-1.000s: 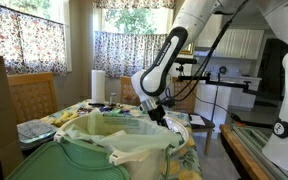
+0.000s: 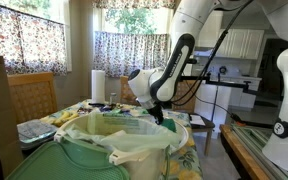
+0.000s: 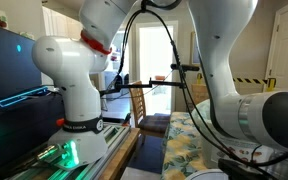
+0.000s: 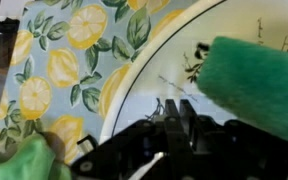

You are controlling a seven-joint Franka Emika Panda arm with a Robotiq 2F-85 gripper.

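A green sponge shows large and slightly blurred in the wrist view, above the white plate with its dark floral pattern. My gripper reaches in from below with its black fingers close together, shut on the sponge. The grip itself is mostly hidden by the black fingers and housing. In the first exterior view, a green patch shows beside the gripper, low over the table behind the bin. The second exterior view shows part of the plate at the bottom edge, under the arm.
A lemon-print tablecloth covers the table. Some green cloth lies at the wrist view's lower left. A lined white bin and a green lid stand in the foreground. A paper towel roll stands behind.
In the first exterior view, my gripper has shifted left and slightly up compared with about a second ago. The green patch beside it has shifted left too.
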